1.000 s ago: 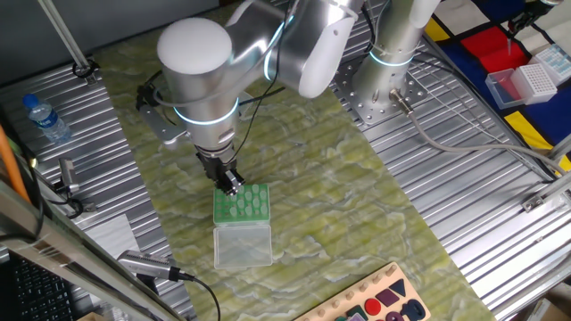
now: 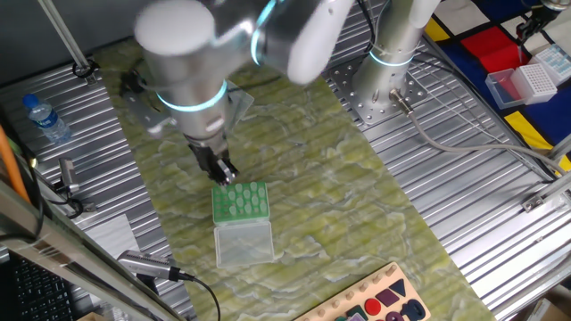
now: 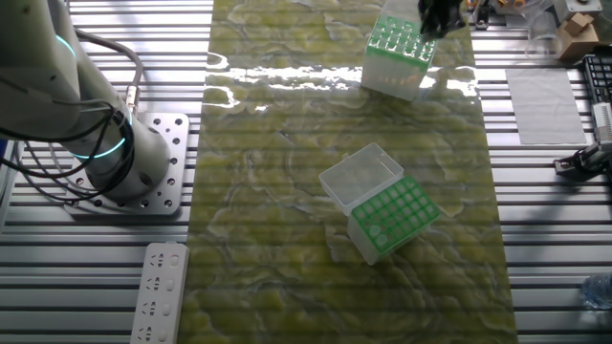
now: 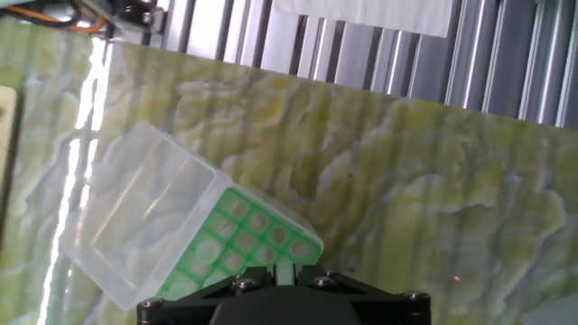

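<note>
A green-topped tube rack with several pale tubes stands on the mat, its clear lid opened out beside it. My gripper hangs over the rack's far left corner, pointing down. From the opposite side, the same rack and the dark gripper fingers show at the top edge. In the wrist view, my gripper covers the rack's lower right part, fingertips close together. A thin pale strip shows between them; I cannot tell whether it is a held tube or rack behind.
A second green rack, mostly empty, stands mid-mat with its lid open; the arm mostly hides it in exterior view 1. A wooden shape board lies at the front. The mat right of the first rack is clear.
The arm has swung left and back in exterior view 1, blurred by motion. My gripper has shifted slightly up and left, and a clear lid now shows behind the arm. The near rack stays put.
</note>
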